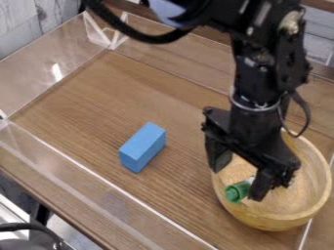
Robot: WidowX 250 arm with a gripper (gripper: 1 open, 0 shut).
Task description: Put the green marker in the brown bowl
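The green marker (236, 191) lies inside the tan-brown bowl (298, 202), near its front-left wall. Only part of the marker shows, its green end with a pale section behind it; the black fingers cover the rest. Directly above it, partly over the bowl, my black gripper (240, 182) points down. Its fingers are spread to either side of the marker, and the fingers stand open. How much space separates the fingertips from the marker is hard to tell.
A blue box (143, 147) sits on the wooden table (104, 103) left of the bowl. Clear low walls (98, 190) border the tray-like surface. Much of the table's left and far part is bare.
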